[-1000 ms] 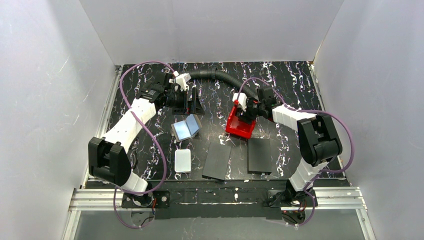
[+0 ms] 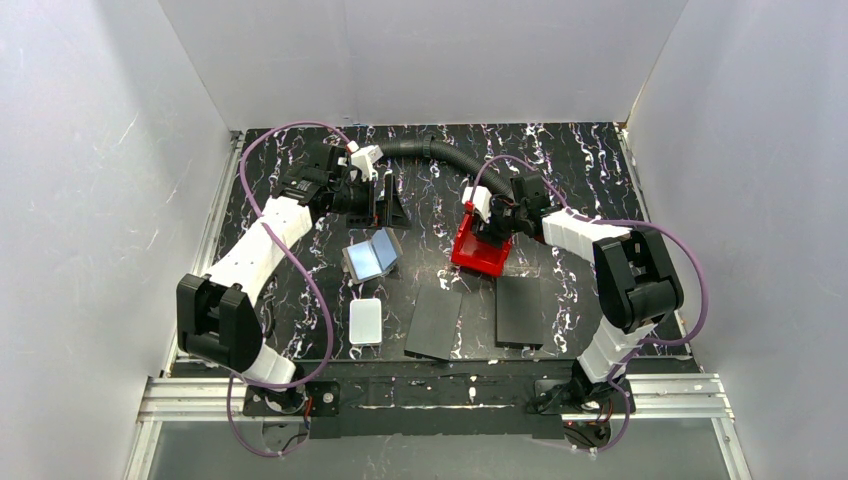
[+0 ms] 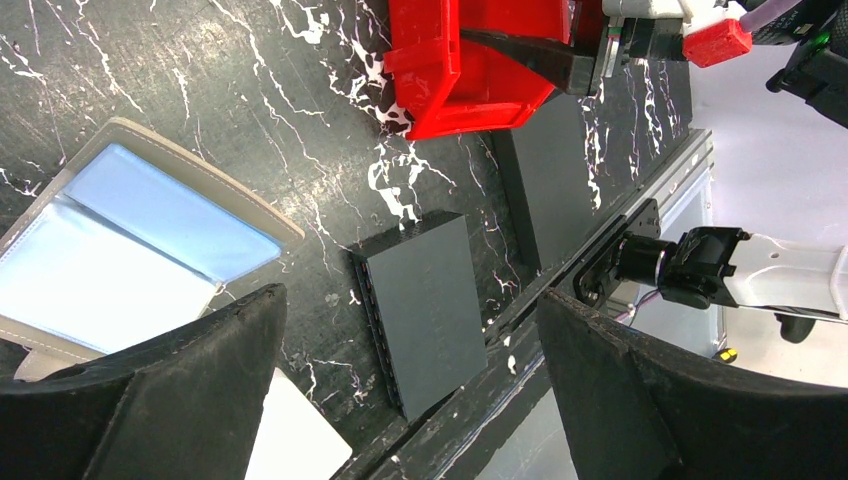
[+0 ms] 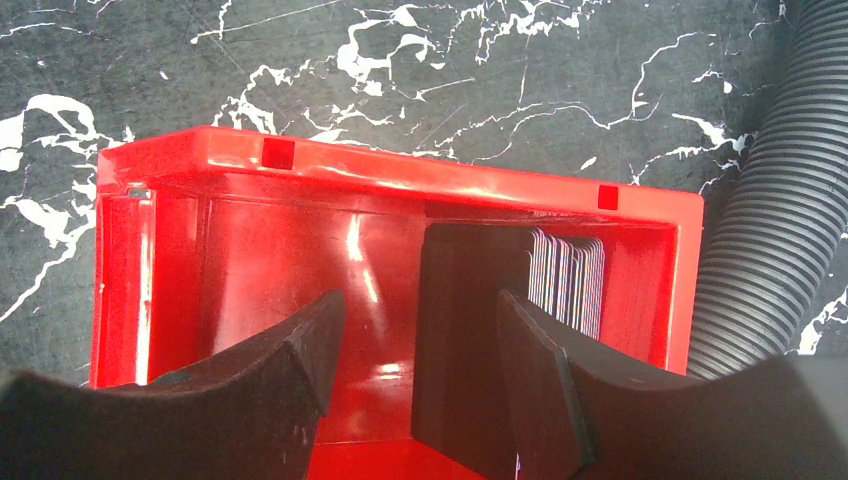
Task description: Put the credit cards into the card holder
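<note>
A row of cards (image 4: 568, 275) stands on edge at one end of a red box (image 4: 400, 170), with a dark face (image 4: 470, 290) towards the box's empty part. Over the box, my right gripper has its fingers apart, one near the cards and the other over the empty part. No card is visibly pinched. The card holder (image 3: 150, 250), tan-edged with white and light blue inside, lies unfolded on the table. My left gripper (image 2: 386, 218) is open beside the holder in the top view, holding nothing.
Two flat dark blocks (image 2: 434, 322) (image 2: 519, 310) and a white rectangular piece (image 2: 365, 321) lie near the front edge. A ribbed black hose (image 2: 430, 149) runs behind the box. Bare table separates holder and box.
Little differs in the top view. The right gripper has shifted very slightly over the red box; the left arm and the holder stay put.
</note>
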